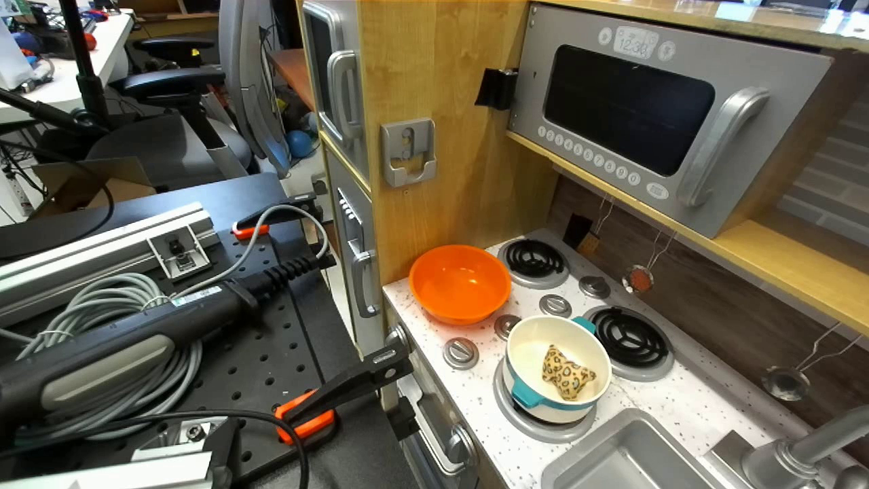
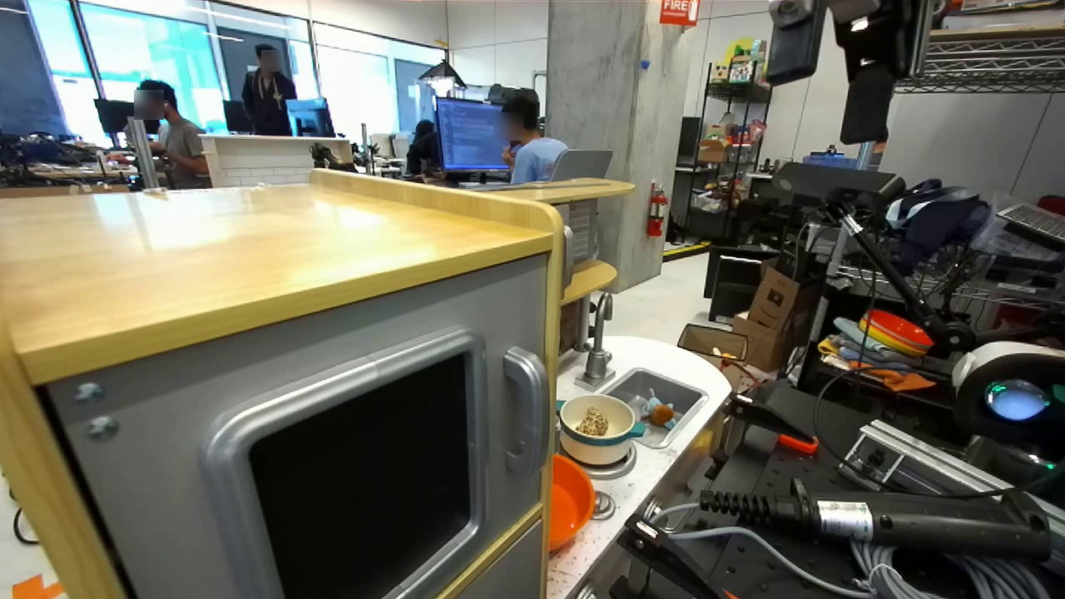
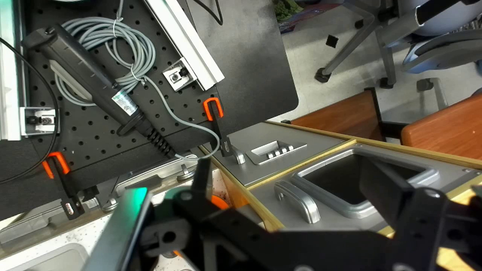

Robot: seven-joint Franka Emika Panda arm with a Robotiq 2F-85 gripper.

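My gripper is open, its dark fingers spread wide with nothing between them. High at the upper right of exterior view 2, dark parts of the gripper (image 2: 836,85) hang well above the bench and counter; exterior view 1 does not show it. A leopard-print soft piece (image 1: 567,373) lies inside the cream and teal pot (image 1: 521,342), which stands on a front burner. Beside the tall cabinet sits an empty orange bowl (image 1: 460,285). In exterior view 2 a blue and orange toy (image 2: 659,410) rests in the sink (image 2: 691,399).
Above the counter is a toy microwave (image 1: 627,106), door shut. A faucet (image 1: 802,452) rises by the sink. The black bench (image 1: 269,358) alongside carries coiled cable, a black tool (image 1: 122,358) and metal rails. Clamps (image 1: 350,387) stick out at its edge.
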